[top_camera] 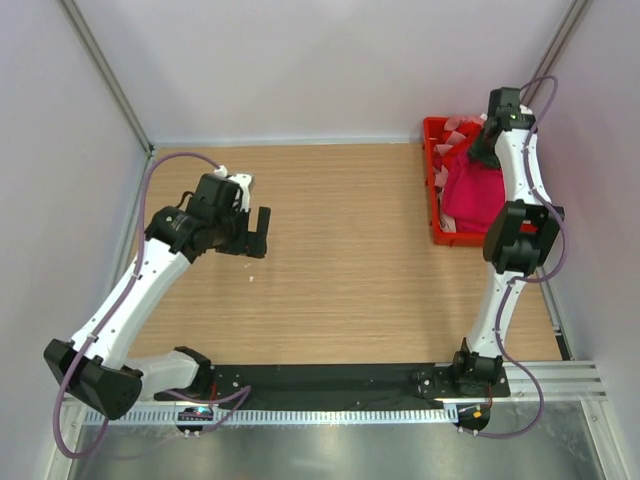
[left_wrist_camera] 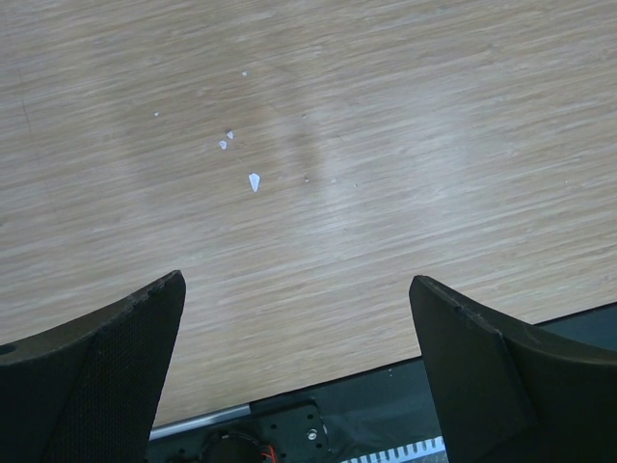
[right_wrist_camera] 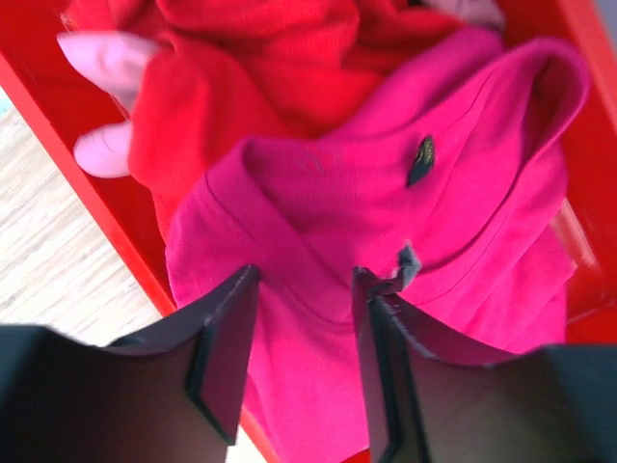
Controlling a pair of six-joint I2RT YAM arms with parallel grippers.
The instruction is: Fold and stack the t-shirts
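Observation:
A magenta t-shirt [right_wrist_camera: 318, 222] lies crumpled on top of the clothes in the red bin [top_camera: 436, 225] at the table's far right. Over it is my right gripper, its fingers partly open and the magenta cloth showing between the fingertips; whether they touch it I cannot tell. Red cloth [right_wrist_camera: 222, 96] and pale pink cloth [right_wrist_camera: 106, 68] lie beside and under the magenta shirt. My left gripper [top_camera: 258, 232] stands open above the left part of the table, with only bare wood beneath it in the left wrist view.
The wooden table [top_camera: 340, 250] is bare across its middle and front. A few tiny white flecks [left_wrist_camera: 254, 181] dot the wood below my left gripper. The bin's red wall [right_wrist_camera: 96, 212] runs close along the left of the magenta shirt.

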